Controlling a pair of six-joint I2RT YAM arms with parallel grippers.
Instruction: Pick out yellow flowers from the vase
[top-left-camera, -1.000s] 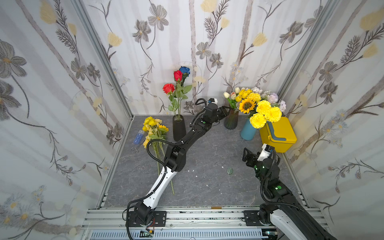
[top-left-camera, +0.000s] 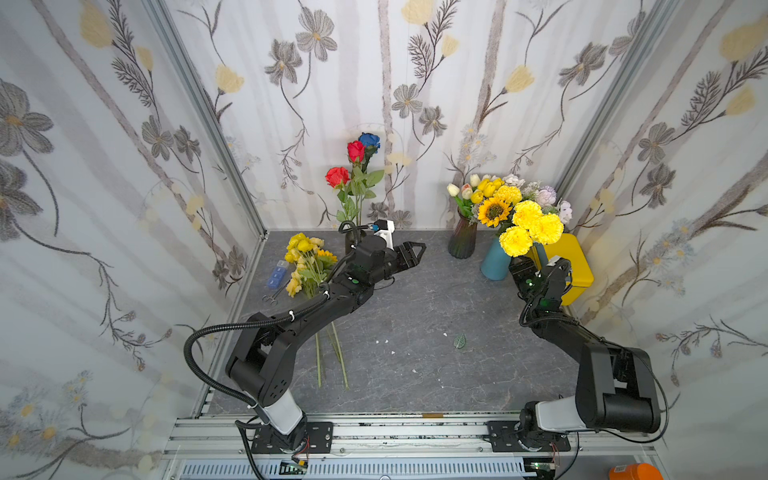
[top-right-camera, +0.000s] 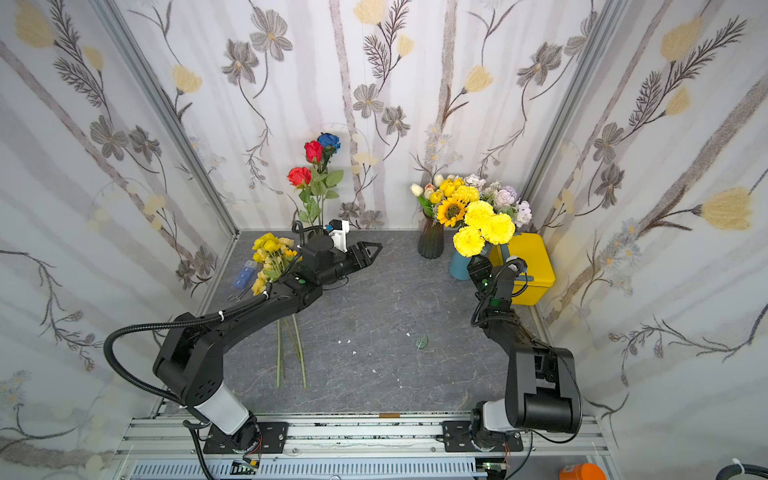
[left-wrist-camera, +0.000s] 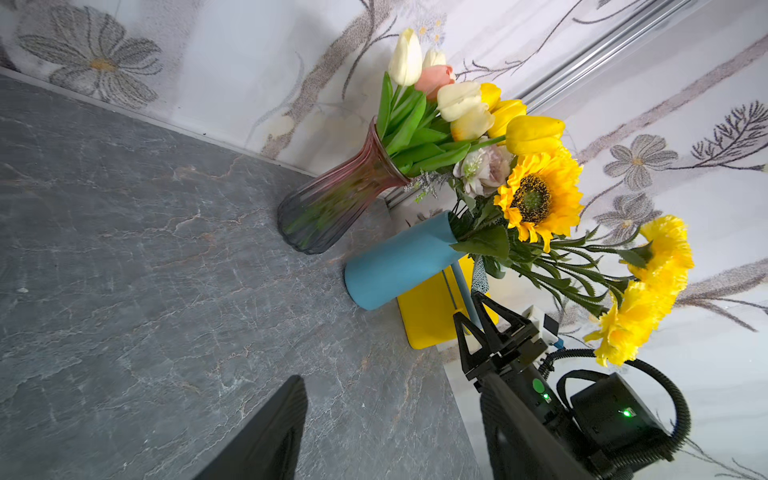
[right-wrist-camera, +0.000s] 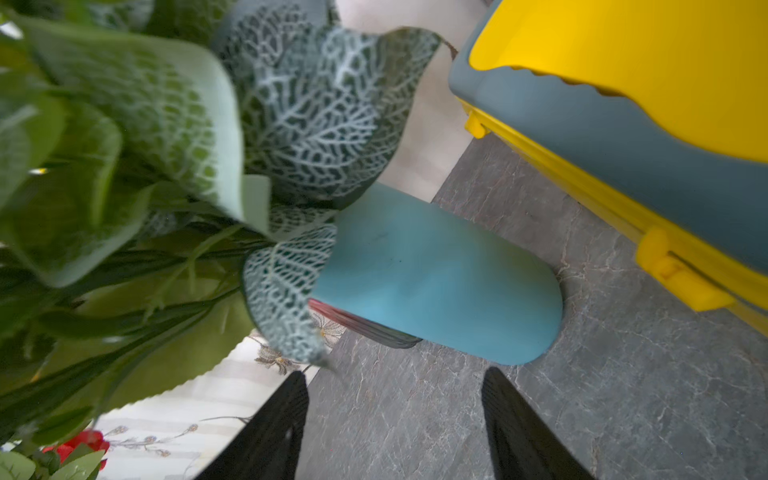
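Note:
Yellow carnations, a sunflower and pale blooms stand in the blue vase at the back right. Beside it, a ribbed dark reddish vase holds white, pink and yellow tulips. My left gripper is open and empty, over the table left of the reddish vase and apart from it. My right gripper is open and empty close in front of the blue vase, below the carnations. Leaves fill the upper left of the right wrist view, and the fingers there touch nothing.
A yellow and grey-blue box stands right of the blue vase. Red and blue roses rise from a vase behind my left arm. Yellow flowers lie at the left beside a blue item. Mid-table is mostly clear.
My left gripper has drawn back leftward from the reddish vase. My right gripper has moved from the front toward the blue vase and box. The flowers stay in place.

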